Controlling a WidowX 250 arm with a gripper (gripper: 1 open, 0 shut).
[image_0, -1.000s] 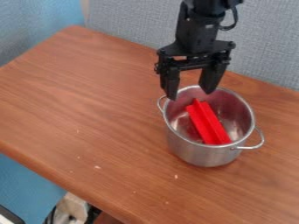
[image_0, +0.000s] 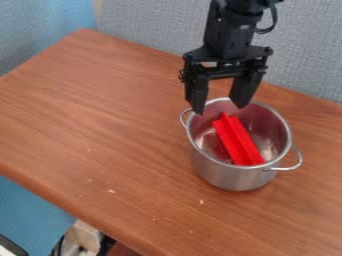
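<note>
My black gripper (image_0: 219, 102) hangs open over the back rim of a steel pot (image_0: 230, 174), its two fingers apart with nothing seen between them. The pot has two loop handles and stands on the right half of the wooden table. Inside it lie red bar-shaped pieces (image_0: 238, 142), tilted from upper left to lower right.
The wooden table (image_0: 94, 110) is clear on its left and middle. A grey padded wall (image_0: 154, 30) runs behind it. Off the lower left edge are a blue surface (image_0: 34, 210) and some cluttered items.
</note>
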